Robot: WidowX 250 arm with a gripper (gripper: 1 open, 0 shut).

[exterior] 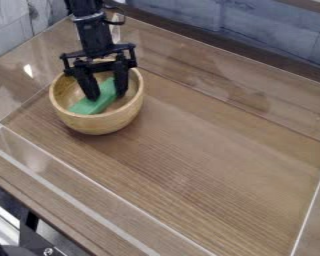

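A tan round bowl (pixel 104 122) sits at the left of the wooden table in the camera view. Inside it lies a green oblong object (pixel 91 100). My black gripper (pixel 99 82) reaches down from the top into the bowl, its fingers spread over the green object; whether they touch it I cannot tell.
The wooden table (pixel 216 160) is bare to the right and front of the bowl. Blue-grey edging runs along the top right, and a light strip borders the left side.
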